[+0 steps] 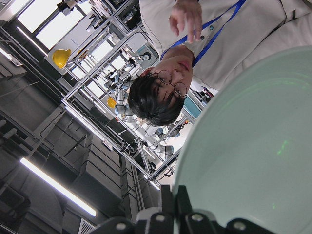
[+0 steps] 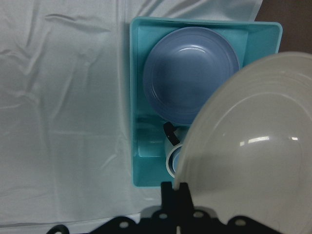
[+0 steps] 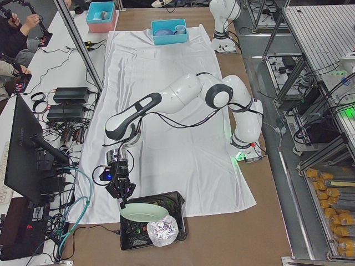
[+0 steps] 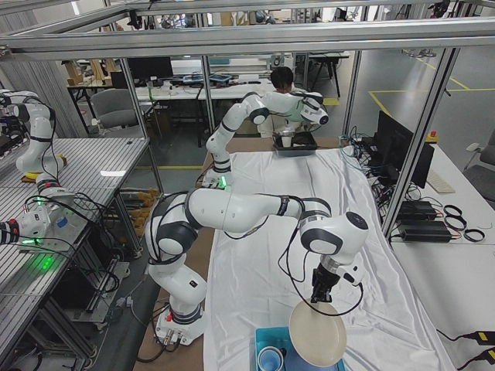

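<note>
My left gripper (image 3: 123, 199) is shut on the rim of a pale green plate (image 3: 141, 212) (image 1: 253, 136), held over a black bin (image 3: 132, 239) that also has a round foil-covered item (image 3: 162, 231) in it or at its edge. My right gripper (image 4: 317, 297) is shut on the rim of a cream plate (image 4: 317, 336) (image 2: 253, 151), held above a teal bin (image 2: 148, 170) holding a blue plate (image 2: 183, 73) and a mug (image 2: 170, 161).
The white cloth (image 3: 177, 155) between the bins is largely bare. A person faces the left wrist view. Monitors, cables and boxes line one side, and metal frames the other.
</note>
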